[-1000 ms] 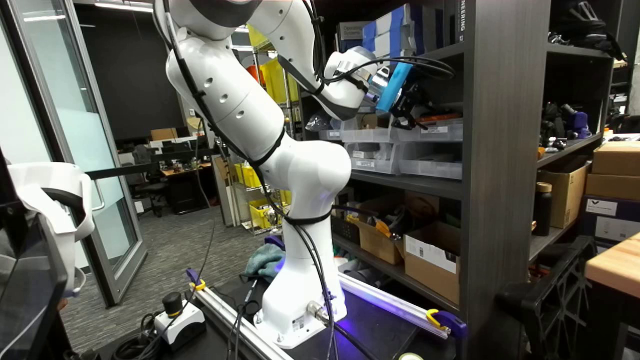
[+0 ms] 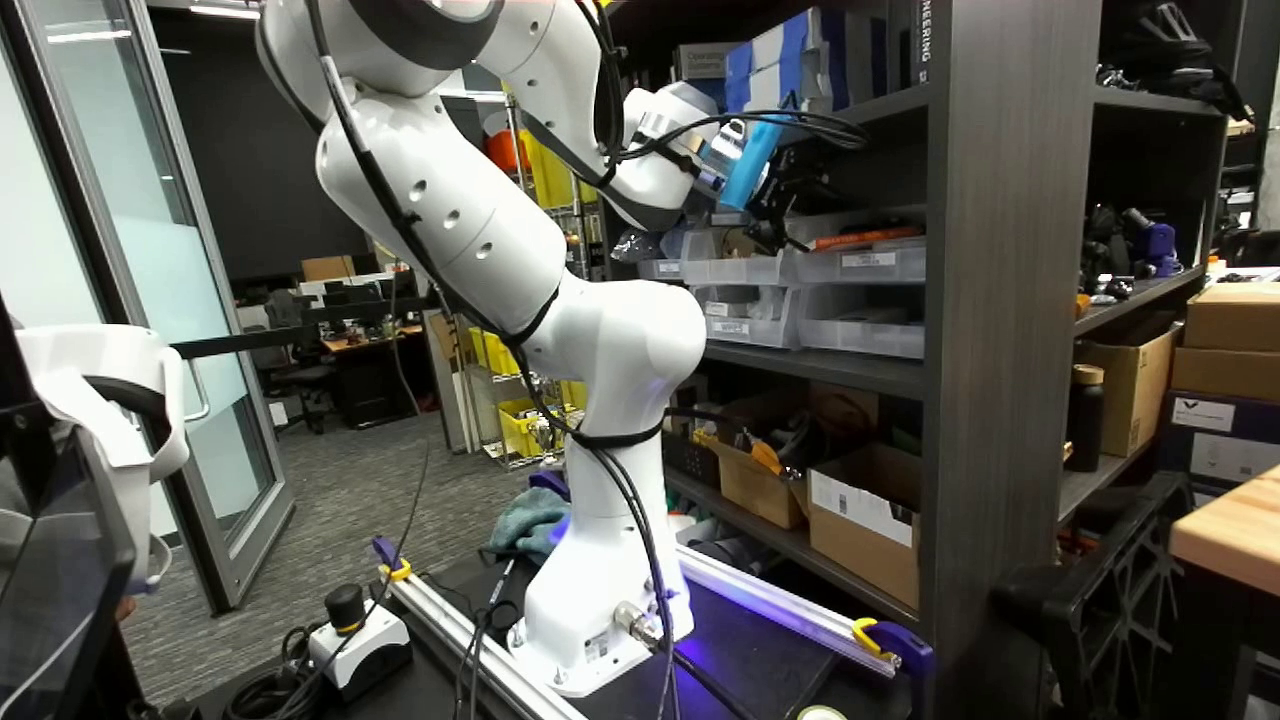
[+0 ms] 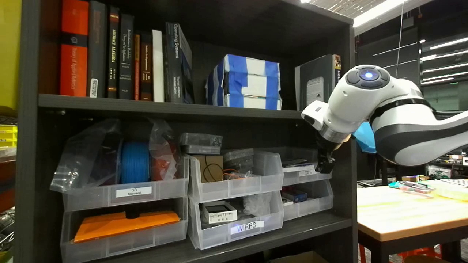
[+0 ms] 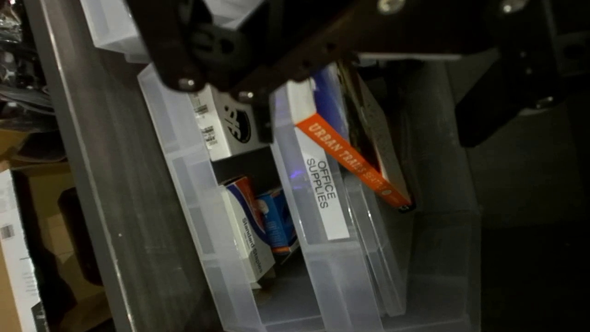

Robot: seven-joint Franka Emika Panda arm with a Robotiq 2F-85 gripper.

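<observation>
My gripper stands open in the wrist view, its dark fingers spread to either side with nothing held between them. Beyond the gap, an orange-spined book marked "URBAN TRAIL" lies tilted in the clear bin labelled "OFFICE SUPPLIES", part of it jutting over the front wall. In exterior view 1 the gripper hangs in front of that bin, with the orange spine showing at its rim. The gripper hides part of the right-hand bins in exterior view 2.
Below the office bin, another bin holds a staples box and a blue box. To the left are the "WIRES" bin and the filament bin. The upper shelf board runs above; a shelf side panel stands at right.
The arm has drawn back from the shelf, shifting left in exterior view 1. More of the orange spine shows there now.
</observation>
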